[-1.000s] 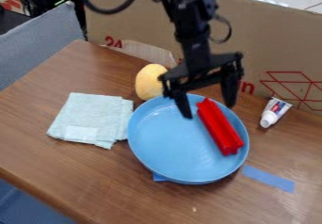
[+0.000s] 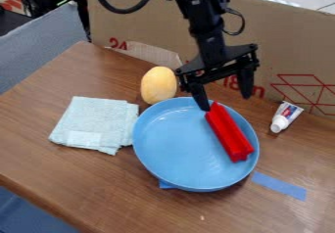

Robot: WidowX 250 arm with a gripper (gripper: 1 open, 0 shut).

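My black gripper (image 2: pixel 224 96) is open, raised above the back part of a light blue plate (image 2: pixel 177 154), with nothing seen between its fingers. On the right side of the plate lies a long red object (image 2: pixel 229 131), just below the gripper. A yellow oval object (image 2: pixel 159 85) stands behind the plate to the left. A white tube (image 2: pixel 285 117) lies on the table to the right of the plate.
A folded pale cloth (image 2: pixel 94 123) lies left of the plate. A cardboard box (image 2: pixel 301 61) forms the back edge. Blue tape (image 2: pixel 279 186) is under and beside the plate. The table's front left part is clear.
The arm has risen away from the plate toward the back over the last second. The objects on the table look unmoved.
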